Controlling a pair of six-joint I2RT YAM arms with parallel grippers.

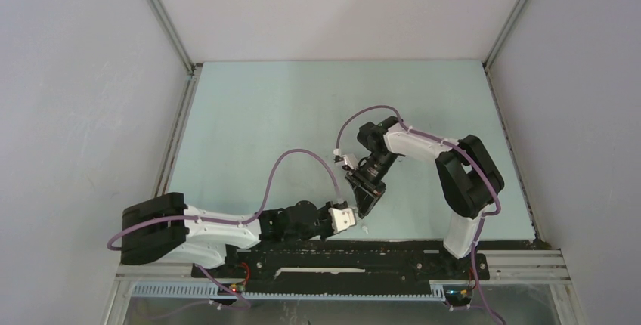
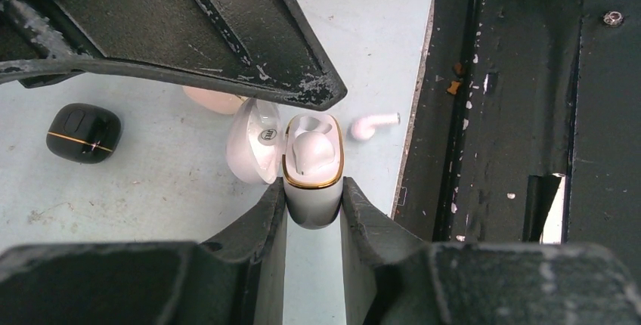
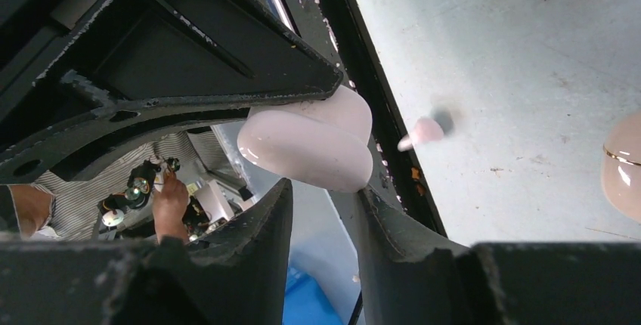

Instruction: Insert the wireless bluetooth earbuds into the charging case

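My left gripper is shut on the white charging case (image 2: 313, 208), which has a gold rim and its lid (image 2: 253, 143) raised. One rounded white earbud head (image 2: 313, 150) shows in the case's near slot; the slot behind it looks empty. A loose pinkish-white earbud (image 2: 376, 124) appears over the table close to its front edge, apart from both grippers. In the right wrist view this earbud (image 3: 421, 133) is beyond the case lid. My right gripper is parted beside the case, with nothing visible between its fingertips.
A black case (image 2: 83, 133) and a pink case (image 3: 624, 166) stand on the table nearby. The dark rail (image 2: 499, 151) runs along the table's front edge, close to the loose earbud. Farther back, the table (image 1: 264, 106) is clear.
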